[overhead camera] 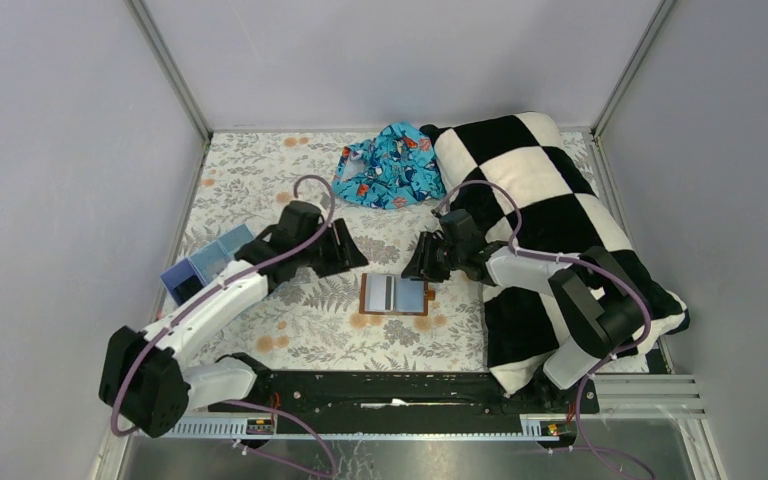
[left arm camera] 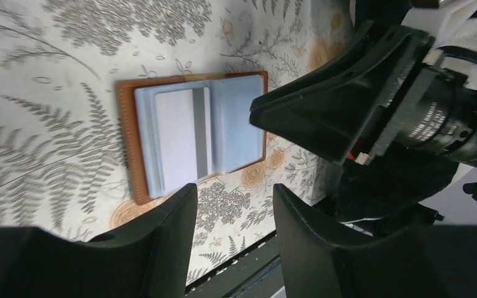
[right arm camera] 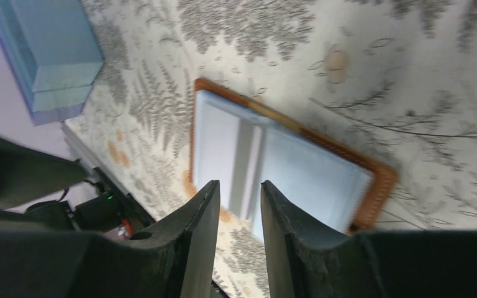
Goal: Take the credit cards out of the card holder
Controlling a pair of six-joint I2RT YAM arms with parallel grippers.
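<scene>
The card holder [overhead camera: 393, 294] lies open on the floral surface, with a brown rim and pale blue inside. A white card with a grey stripe [left arm camera: 174, 136] shows in its left half; the other half looks plain pale blue. My left gripper [overhead camera: 348, 250] is open above and left of the holder, nothing between its fingers. My right gripper [overhead camera: 420, 258] hangs just over the holder's right side, fingers parted by a small gap with nothing in it, as the right wrist view [right arm camera: 239, 189] shows.
A blue compartmented box [overhead camera: 232, 243] stands at the left, partly behind my left arm. A patterned turquoise cloth [overhead camera: 390, 165] lies at the back. A checkered cushion [overhead camera: 520, 165] fills the right side. The back-left surface is clear.
</scene>
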